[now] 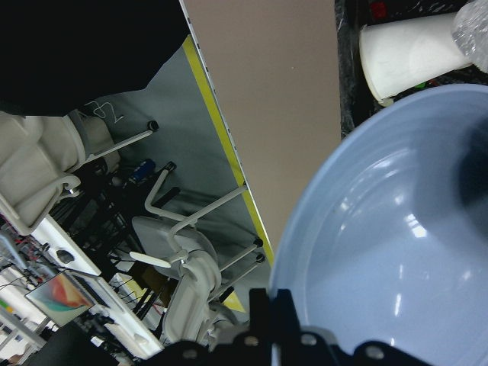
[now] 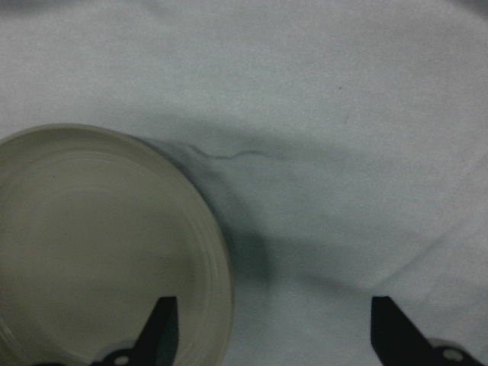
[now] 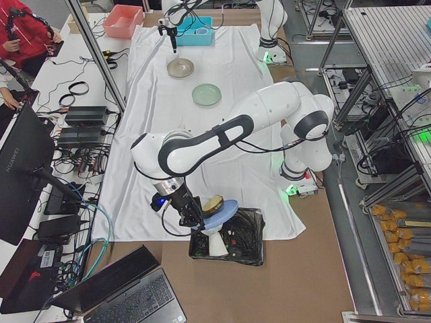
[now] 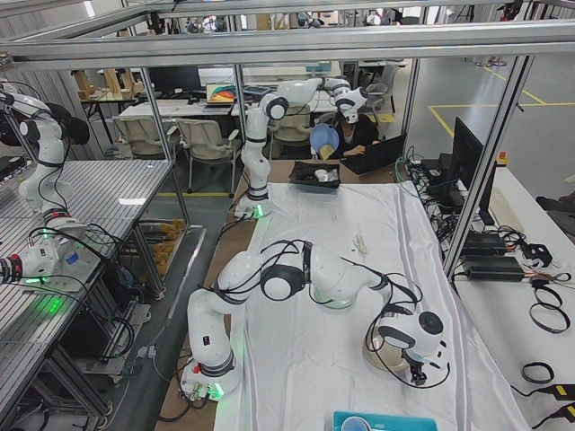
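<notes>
A blue plate (image 3: 225, 212) with a yellowish item (image 3: 213, 202) on it is tilted in my left gripper (image 3: 197, 225), which is shut on its rim, above a black-lined bin (image 3: 249, 250). The left wrist view shows the plate's glossy face (image 1: 381, 244) close up, beside the bin holding a white cup (image 1: 404, 53) and crumpled foil (image 1: 474, 34). My right gripper is open and empty above a beige plate (image 2: 99, 236) on the white cloth.
A green plate (image 3: 207, 94) lies mid-cloth. A blue container (image 3: 185, 40) stands at the far end. Laptops (image 3: 135, 303) sit beside the bin. The middle of the cloth is mostly clear.
</notes>
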